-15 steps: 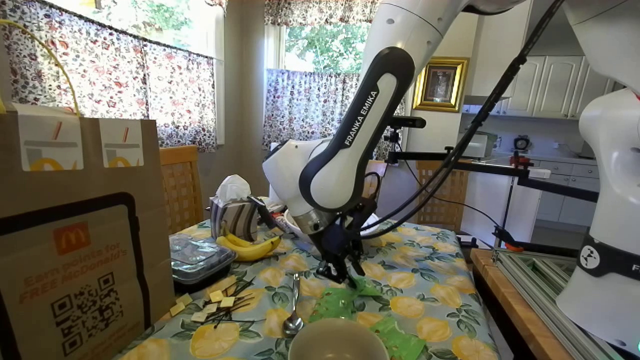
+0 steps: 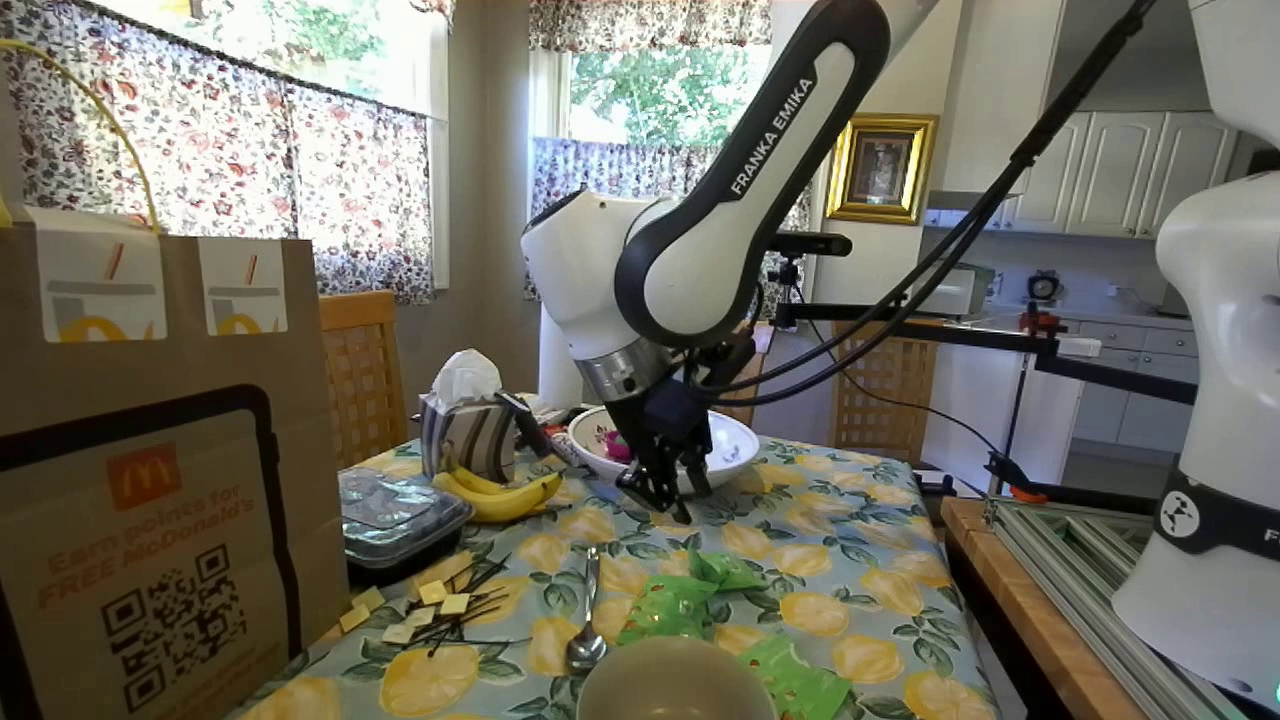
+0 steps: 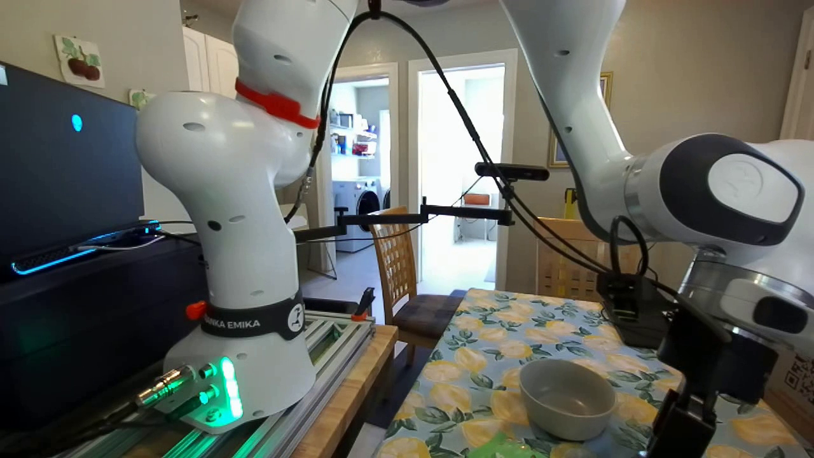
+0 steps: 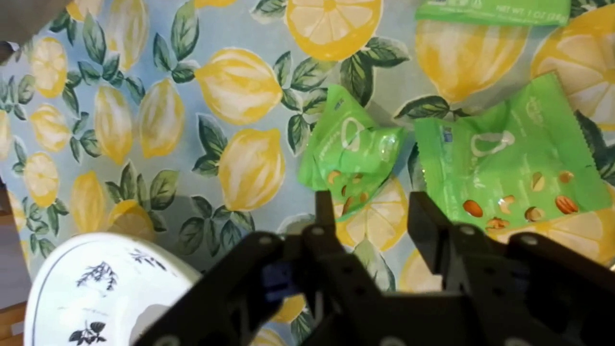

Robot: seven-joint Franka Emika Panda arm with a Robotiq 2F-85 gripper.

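Observation:
My gripper [image 2: 662, 490] hangs over the table in front of the large white bowl [image 2: 741, 451]. In the wrist view the gripper is open, its two fingertips well apart, with nothing visibly held between them. Beyond the fingertips, a crumpled green nut packet [image 4: 352, 151] lies on the lemon tablecloth. A wider green packet [image 4: 510, 158] is just right of it, and part of another packet [image 4: 490, 12] shows at the top edge. The white bowl's patterned inside [image 4: 98, 305] appears at lower left.
A grey bowl [image 3: 568, 397] stands at the near end, beside a spoon [image 2: 588, 648]. Bananas [image 2: 498, 492], a tissue box [image 2: 468, 434], a clear-lidded container [image 2: 396, 516] and a paper bag [image 2: 168, 480] line the left side. The table's right side is mostly clear.
My gripper has risen and moved back from close above the green packets towards the white bowl. The packets look unmoved.

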